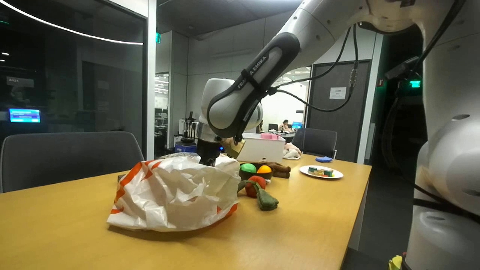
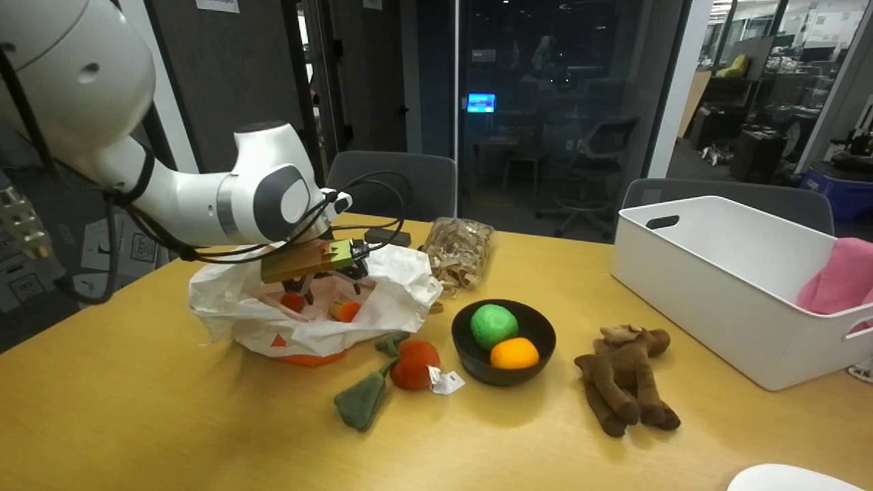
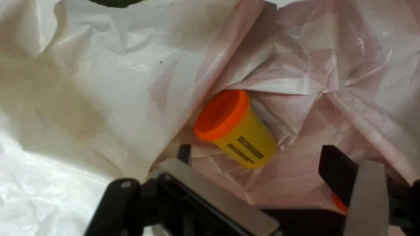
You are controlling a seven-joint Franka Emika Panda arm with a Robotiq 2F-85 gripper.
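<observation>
Inside the crumpled white plastic bag (image 2: 221, 286) lies a yellow tub with an orange lid (image 3: 244, 137), tipped on its side. Part of a red object (image 3: 339, 203) shows behind one finger in the wrist view; exterior view 2 has a red thing (image 2: 292, 302) in the bag too. My gripper (image 2: 332, 290) points down into the bag's mouth, its fingers open and nothing between them. The tub sits just beyond the fingertips in the wrist view, apart from the fingers (image 3: 366, 196). In exterior view 1 the bag's near wall hides the fingertips.
Beside the bag are a red plush vegetable (image 2: 415, 365) and a green one (image 2: 362, 399). A black bowl (image 2: 466, 360) holds a green and an orange ball-like item. Further off are a brown plush toy (image 2: 626, 380), a white bin (image 2: 696, 303) and a plate (image 1: 335, 177).
</observation>
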